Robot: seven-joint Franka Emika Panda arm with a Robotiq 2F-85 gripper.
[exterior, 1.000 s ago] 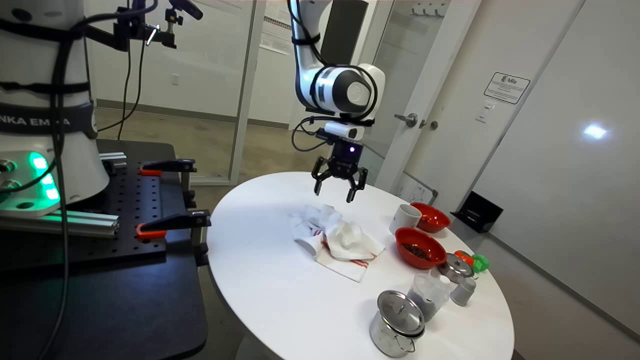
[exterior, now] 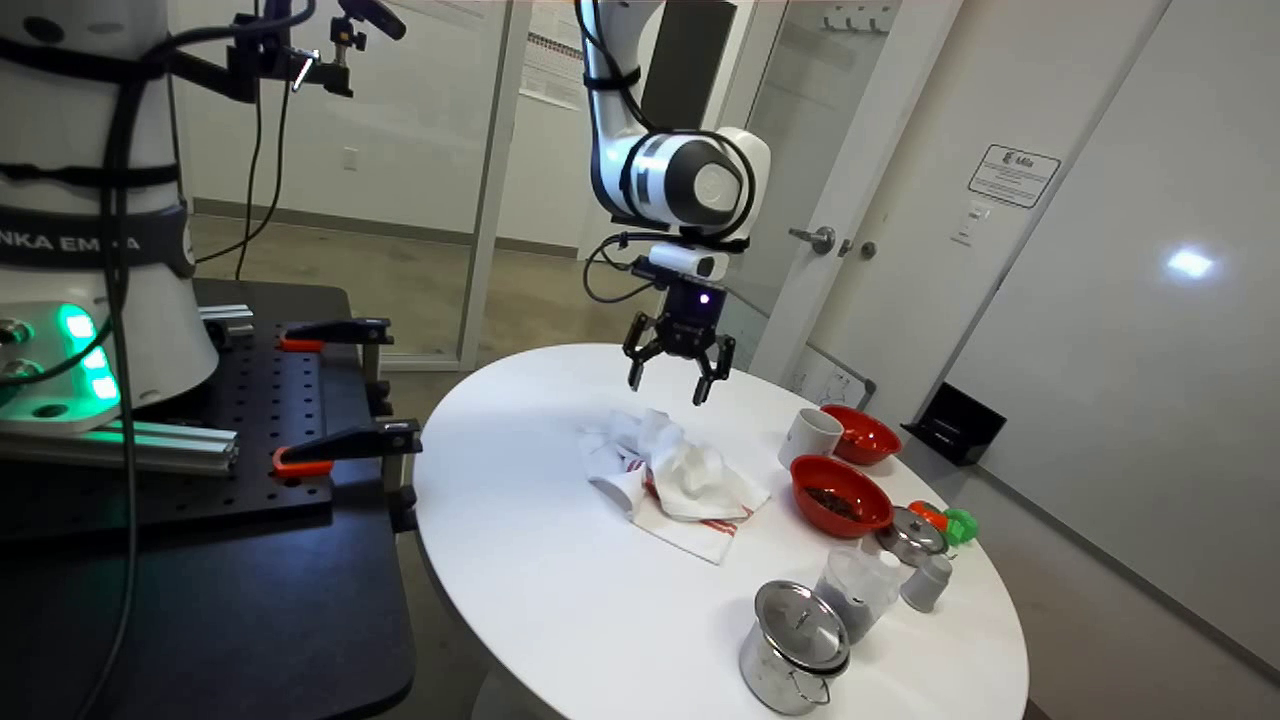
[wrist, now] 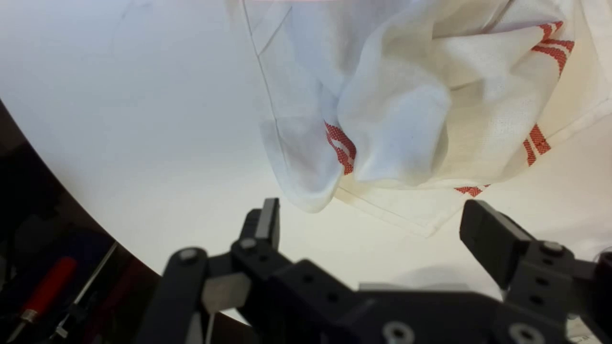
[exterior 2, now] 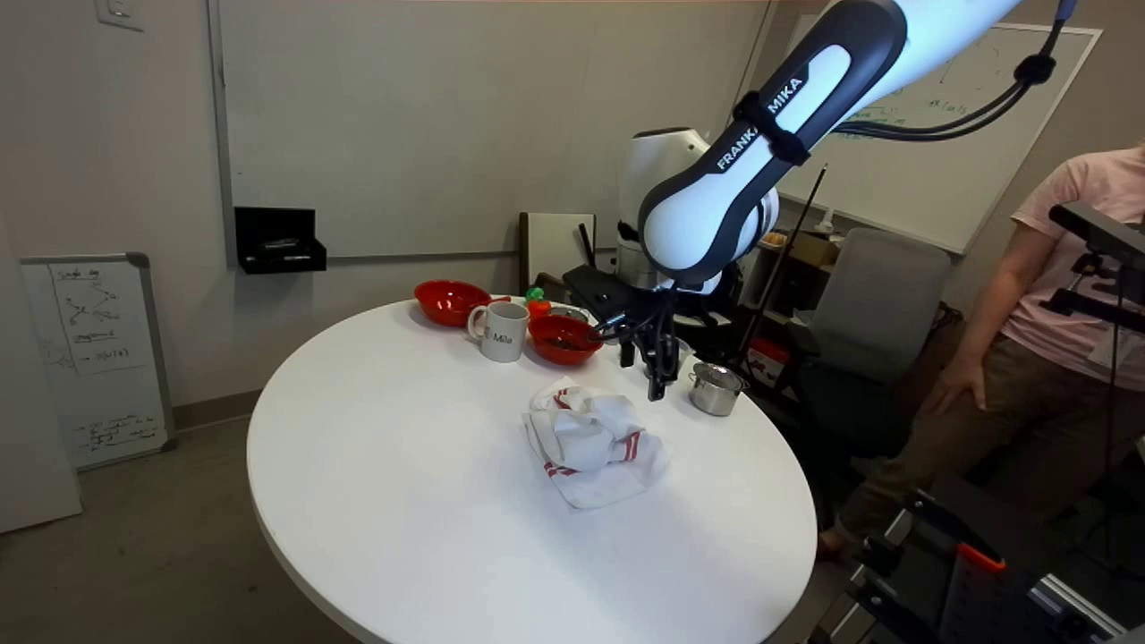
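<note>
A white cloth (exterior: 696,480) with red stripes lies crumpled on the round white table (exterior: 516,480), partly folded over itself. In the second exterior view the same cloth (exterior 2: 588,435) is bunched in its middle, with a flatter edge toward the front. My gripper (exterior: 668,391) hangs above the table, clear of the cloth, its fingers spread wide. From the wrist, the cloth (wrist: 401,120) fills the upper right, beyond the fingertips. Nothing sits between the fingers of the gripper; the fingers stand open.
Along one side stand a grey-white mug (exterior 2: 501,331), two red bowls (exterior 2: 451,301), a lidded steel pot (exterior: 795,648), a clear container (exterior: 859,590) and small items near a metal lid (exterior: 914,535). One bowl (exterior: 840,496) holds dark bits. The table's left part is bare.
</note>
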